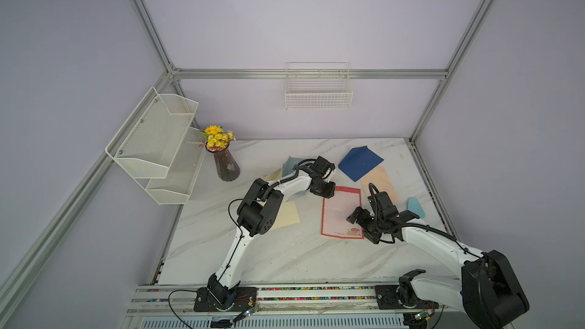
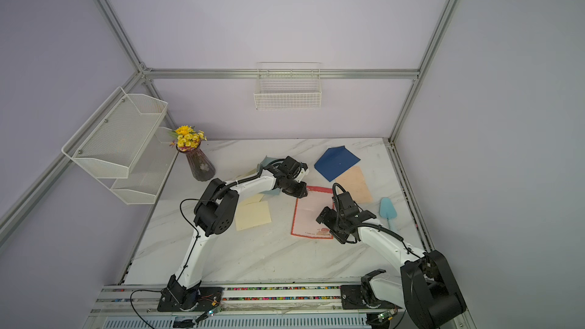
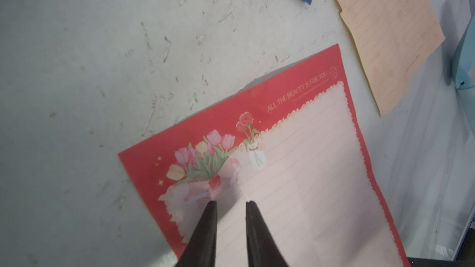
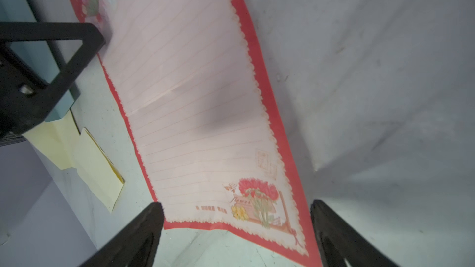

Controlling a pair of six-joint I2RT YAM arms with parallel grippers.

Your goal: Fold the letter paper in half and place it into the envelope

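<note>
A lined pink letter paper with a red border (image 1: 341, 210) lies unfolded on the table, its wide red band at the far end. In the left wrist view, my left gripper hovers over the paper's upper left part, its fingers a narrow gap apart and nothing visible held. My right gripper is open wide, its fingers on either side of the paper's lower right corner, where the printed flowers (image 4: 257, 195) show. A dark blue envelope (image 1: 360, 163) lies behind the paper.
An orange lined sheet (image 1: 381, 184) and a light blue piece (image 1: 415, 207) lie to the right. Pale yellow paper (image 1: 285, 214) and a grey-blue item (image 1: 291, 164) lie to the left, partly under my left arm. A flower vase (image 1: 226, 164) stands at back left. The front of the table is clear.
</note>
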